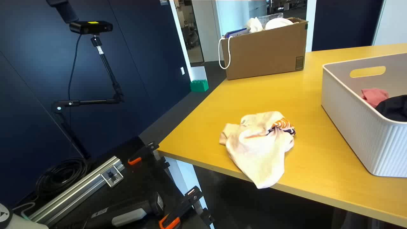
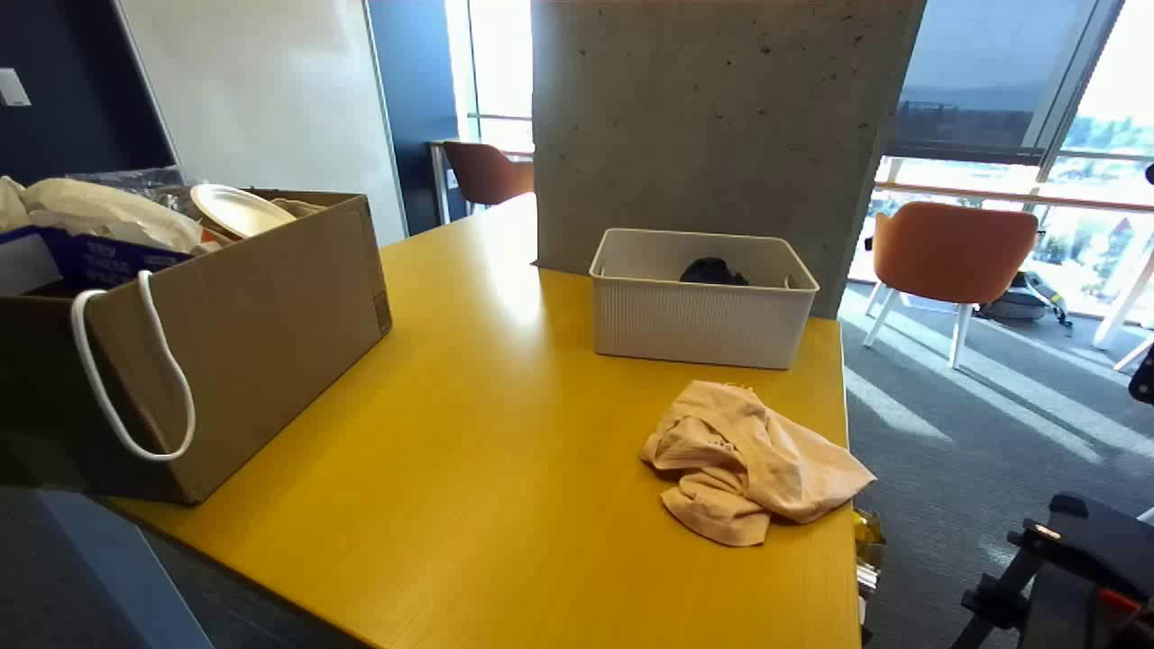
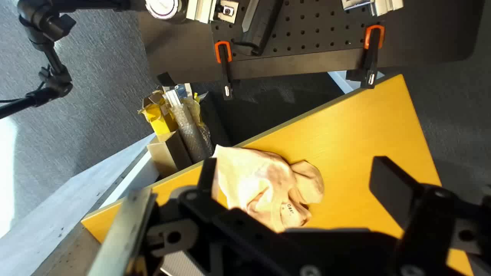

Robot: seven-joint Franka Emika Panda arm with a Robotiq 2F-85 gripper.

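A crumpled cream-peach cloth [image 1: 261, 149] lies on the yellow table, one corner hanging over the table's edge; an orange and dark print shows on it. In exterior view 2 the same cloth [image 2: 752, 460] rests in front of the pale bin [image 2: 698, 319]. My gripper shows in the wrist view, its two black fingers [image 3: 391, 193] spread wide apart, and in part at the top left of exterior view 1. Below it and between the fingers the cloth [image 3: 262, 179] appears, apart from them as far as I can tell. Part of the cloth is hidden behind the gripper body.
Inside the ribbed bin [image 1: 385, 147] are a pink cloth [image 1: 374, 96] and a black cloth [image 1: 395, 108]. A full cardboard box [image 1: 267, 51] occupies the far end of the table. Clamps [image 3: 371, 55] grip the dark bench's edge. Bare tabletop [image 2: 487, 465] lies between box and cloth.
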